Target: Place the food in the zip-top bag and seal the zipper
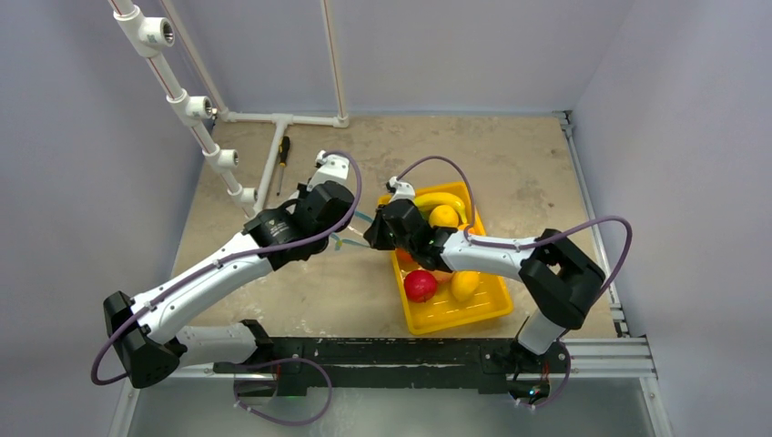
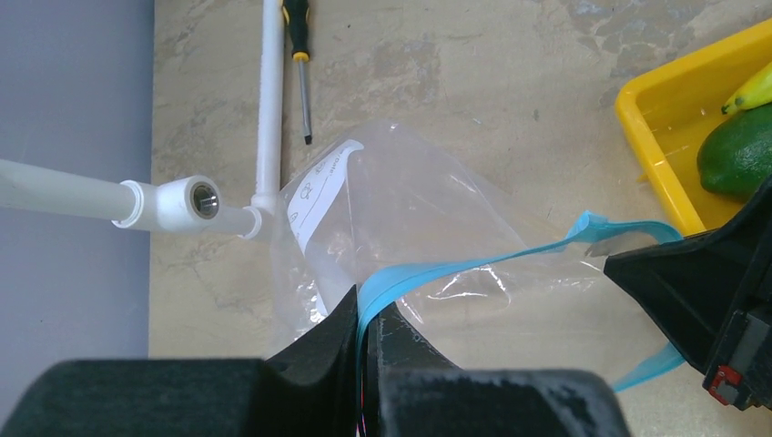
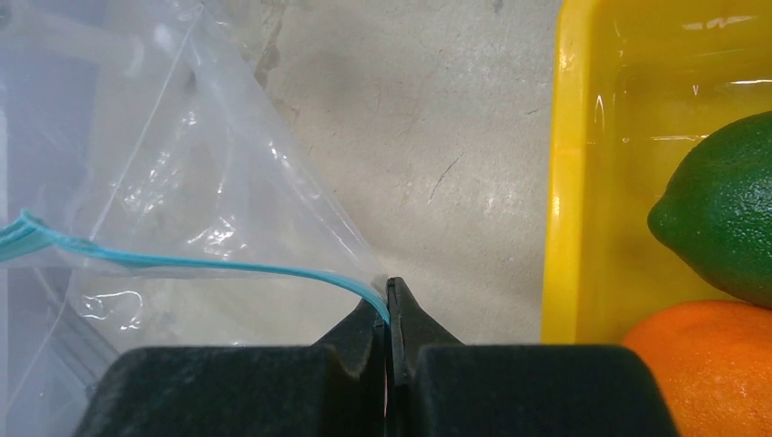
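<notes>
A clear zip top bag with a blue zipper edge hangs between my two grippers, no food visible in it. My left gripper is shut on one stretch of that blue edge. The right gripper is shut on the edge across from it; its dark fingers show at the right of the left wrist view. Food lies in a yellow bin: a red fruit, yellow fruit, a banana, a green fruit and an orange one. My right arm covers part of the bin.
A screwdriver lies at the back left beside white pipes. Bare table spreads in front of the bag, and more is free behind the bin.
</notes>
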